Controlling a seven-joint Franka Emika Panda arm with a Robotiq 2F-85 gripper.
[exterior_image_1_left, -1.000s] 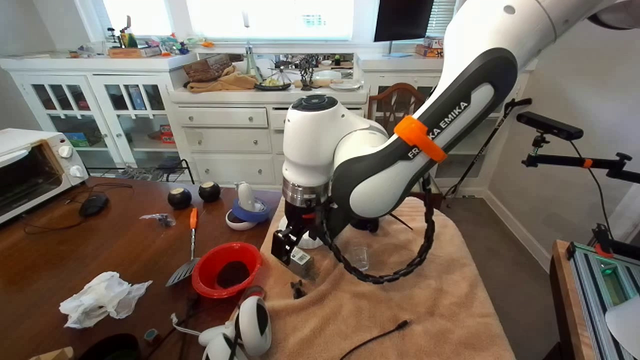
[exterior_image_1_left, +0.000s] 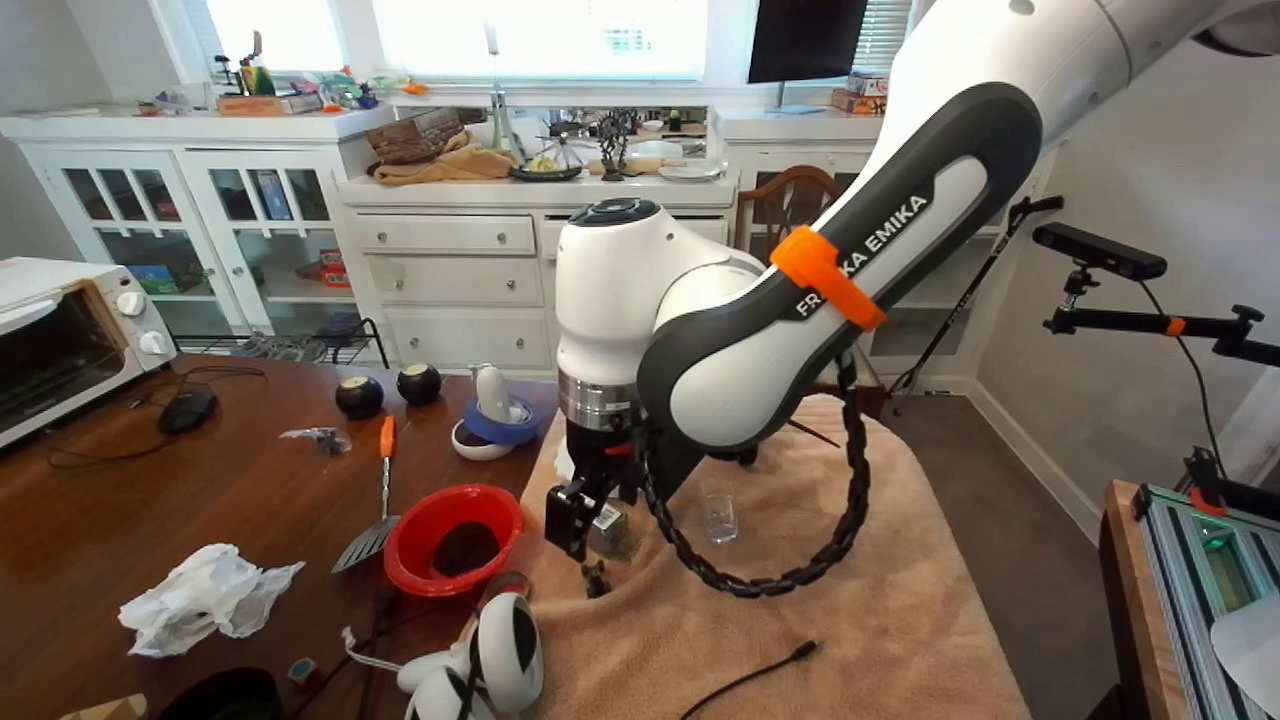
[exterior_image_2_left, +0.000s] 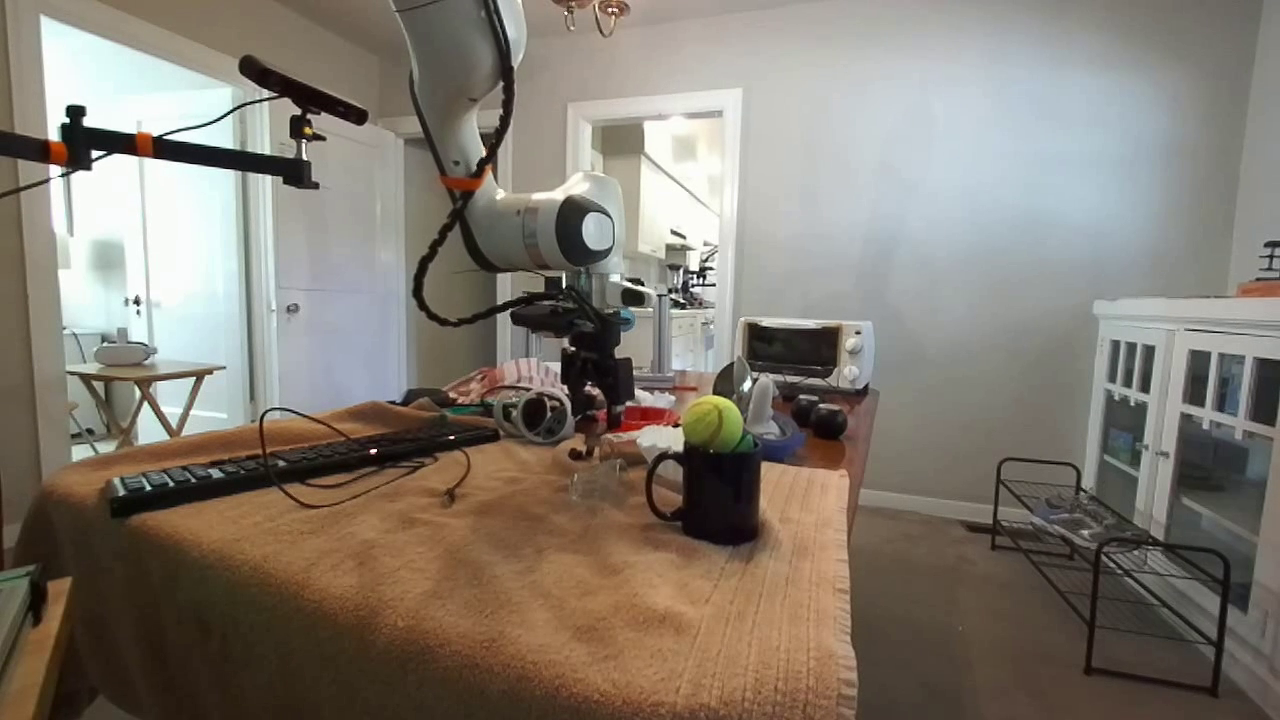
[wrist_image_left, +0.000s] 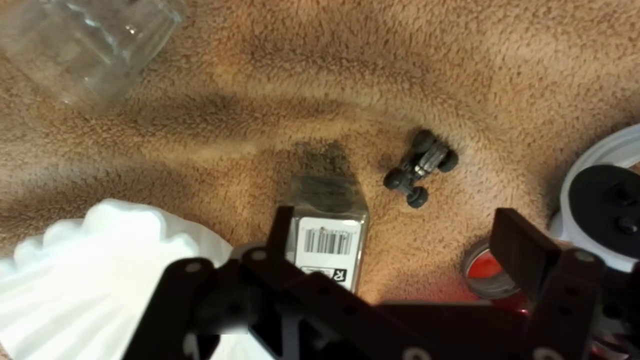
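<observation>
My gripper stands open above the towel, its fingers wide apart and nothing held between them. A small dark toy vehicle (wrist_image_left: 421, 168) with knobbly wheels lies on the towel, just beyond the gap between the fingertips in the wrist view. Beside the left finger sits a clear box (wrist_image_left: 327, 240) with a white barcode label, partly covered by that finger. In exterior view 1 the gripper (exterior_image_1_left: 585, 540) hangs low, close above the toy vehicle (exterior_image_1_left: 596, 581) and next to the box (exterior_image_1_left: 609, 530). Whether a finger touches the box cannot be told.
A clear glass (wrist_image_left: 96, 48) and a white fluted paper-like item (wrist_image_left: 114, 270) lie nearby on the towel. Left of it are a red bowl (exterior_image_1_left: 414, 546) and a white VR controller (exterior_image_1_left: 510, 654). A black mug (exterior_image_2_left: 720, 498) holds a tennis ball (exterior_image_2_left: 713, 424). The towel's front area is mostly clear.
The arm has come down and shifted slightly left and toward the exterior view 1 camera, bringing the gripper lower near the box and toy vehicle. The objects appear unmoved.
</observation>
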